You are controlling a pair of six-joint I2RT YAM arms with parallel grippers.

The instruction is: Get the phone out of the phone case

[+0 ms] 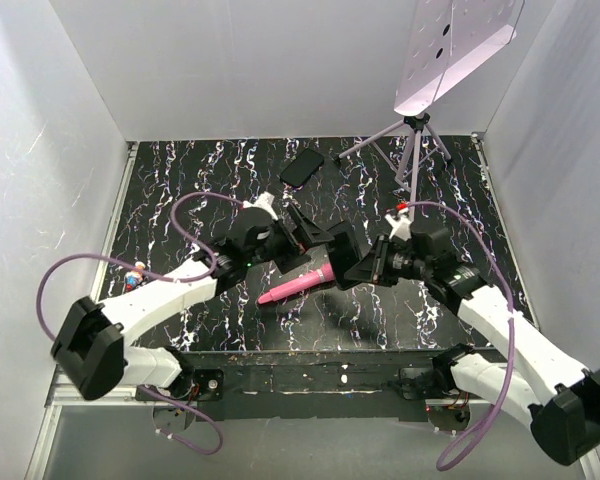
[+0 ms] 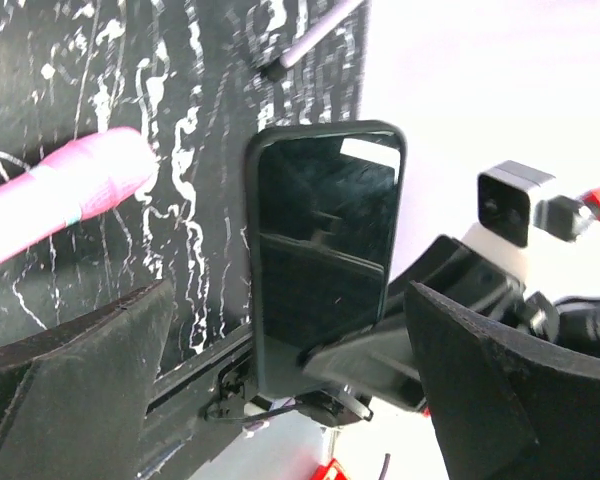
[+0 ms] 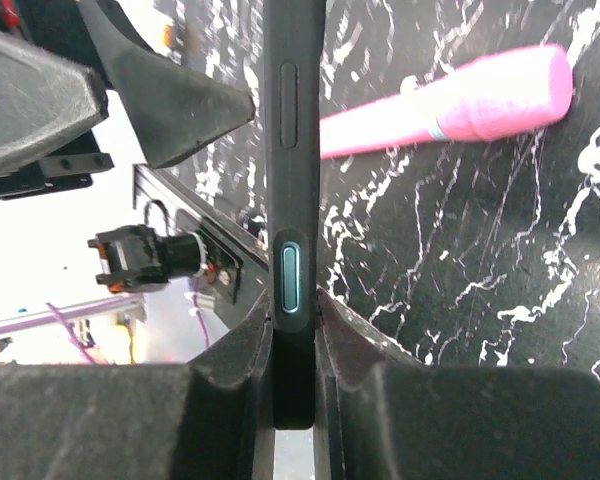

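The phone in its case (image 1: 342, 243) is held upright above the table, at the lower end in my right gripper (image 1: 365, 262); in the right wrist view its dark edge (image 3: 292, 160) runs down between the right fingers, which look close around it. In the left wrist view its glossy screen (image 2: 320, 250) faces me, between the wide-open fingers of my left gripper but apart from them. A pink marker-like stick (image 1: 295, 287) lies on the table beneath.
A second dark slab (image 1: 302, 167) lies at the back of the marble table (image 1: 180, 180). A tripod with a pale panel (image 1: 415, 150) stands back right. A small colourful object (image 1: 134, 278) sits at the left edge.
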